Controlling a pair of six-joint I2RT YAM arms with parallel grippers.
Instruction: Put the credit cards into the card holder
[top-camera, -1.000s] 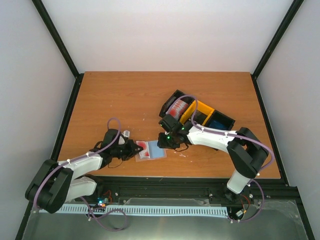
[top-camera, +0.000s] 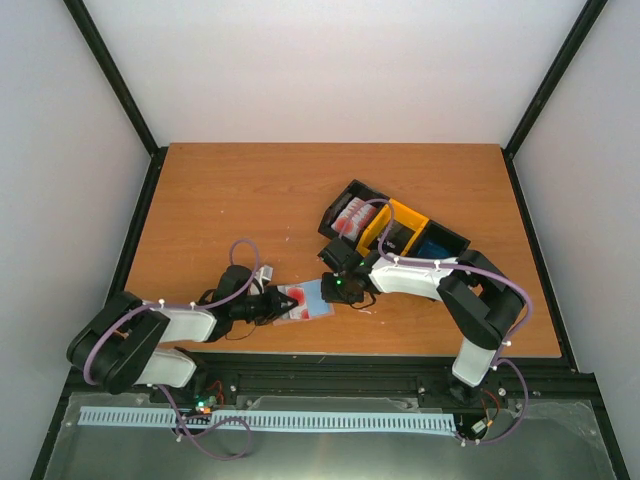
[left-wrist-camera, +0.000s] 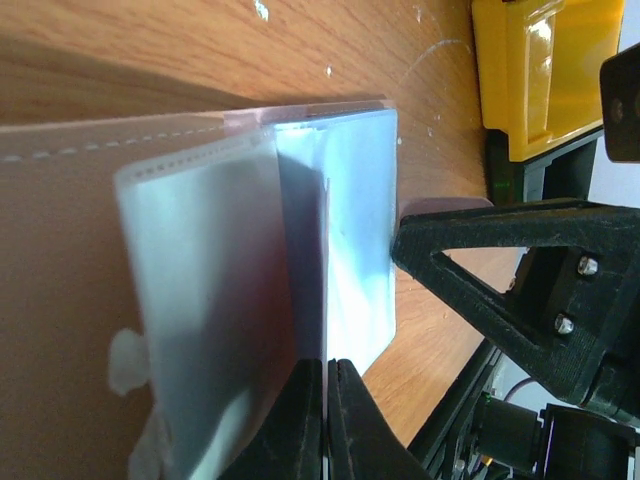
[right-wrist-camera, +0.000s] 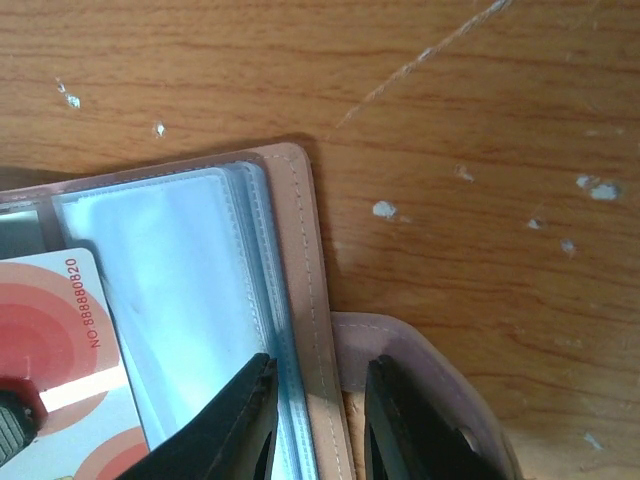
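Observation:
The card holder (top-camera: 322, 298) lies open on the table at front centre, with pale blue translucent sleeves (right-wrist-camera: 170, 260). A red-and-white card (right-wrist-camera: 50, 330) lies on its left part in the right wrist view. My left gripper is shut at the holder's sleeves, with a red-and-white card between its fingers. My right gripper is part open over the holder's right edge, its fingers either side of the brown border; whether it grips anything is not clear. More red-and-white cards (top-camera: 352, 215) sit in a black bin behind.
A row of bins stands at the back right, including a yellow one (top-camera: 376, 225) and a blue compartment (top-camera: 436, 248). The back and left of the wooden table (top-camera: 230, 190) are otherwise clear.
My left arm has moved a little to the right over the holder. The right arm has shifted slightly.

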